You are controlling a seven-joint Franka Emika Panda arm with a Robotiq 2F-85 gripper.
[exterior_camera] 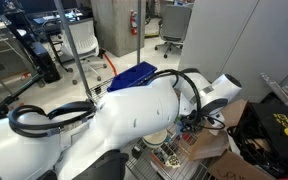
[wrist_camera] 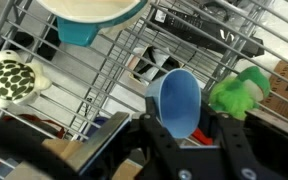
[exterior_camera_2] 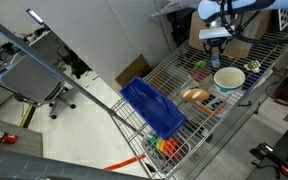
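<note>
In the wrist view a blue cup [wrist_camera: 176, 103] sits between the fingers of my gripper, which is shut on it. Exterior view 2 has the gripper [exterior_camera_2: 215, 47] over the far end of the wire rack [exterior_camera_2: 174, 72], with the blue cup [exterior_camera_2: 213, 57] below it. A white bowl [exterior_camera_2: 229, 78] stands close by; its cream inside [wrist_camera: 89, 8] and teal outer side fill the wrist view's top left. Beside the cup lies a green toy [wrist_camera: 239, 92]. In exterior view 1 the arm covers much of the rack.
A blue tray [exterior_camera_2: 152, 108] lies on the rack. An orange-brown item [exterior_camera_2: 195, 95] is near the bowl, and a spotted cream toy [wrist_camera: 19, 78] shows at the wrist view's left. Cardboard [exterior_camera: 209, 145] and a black case [exterior_camera: 282, 130] border the right side.
</note>
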